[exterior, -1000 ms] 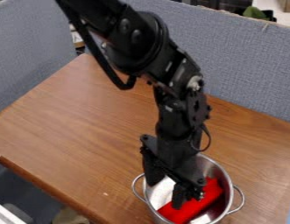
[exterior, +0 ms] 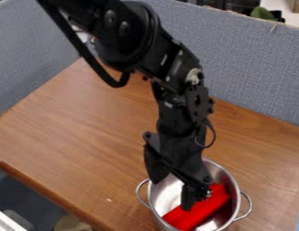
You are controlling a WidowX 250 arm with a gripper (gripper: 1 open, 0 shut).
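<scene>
A metal pot (exterior: 235,207) with two side handles stands at the lower right of the table. Inside it lie a red object (exterior: 194,213) and something white beside it. My black gripper (exterior: 176,180) hangs open over the pot's upper part, its fingers on either side, one over the red object. Whether the fingers touch anything is hidden.
The wooden table (exterior: 79,135) is clear to the left and behind. Grey padded walls stand along the back and left. A gap with pale items lies past the table's lower-left edge.
Over the last second my gripper and arm have shifted slightly, most recently a little left and up. The pot and its contents look nearly unchanged.
</scene>
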